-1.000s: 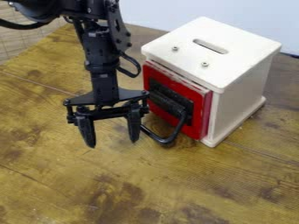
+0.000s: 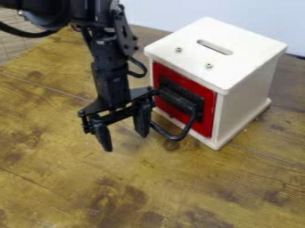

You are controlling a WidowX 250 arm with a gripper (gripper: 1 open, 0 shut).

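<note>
My black gripper (image 2: 123,132) hangs open over the wooden table, its two fingers apart with nothing seen between them, just left of a white box (image 2: 249,89) with a red front panel (image 2: 205,126). A black door (image 2: 181,93) is set in the red panel, with a curved black handle (image 2: 176,135) reaching down toward my right finger. Whether the finger touches the handle cannot be told from this view.
The wooden table (image 2: 84,187) is clear in front and to the left. The white box has a slot and two knobs or screws on top. A white wall stands behind.
My gripper has shifted slightly to the right, toward the box, and is slightly turned. The box's red front, slightly open before, is now pushed shut.
</note>
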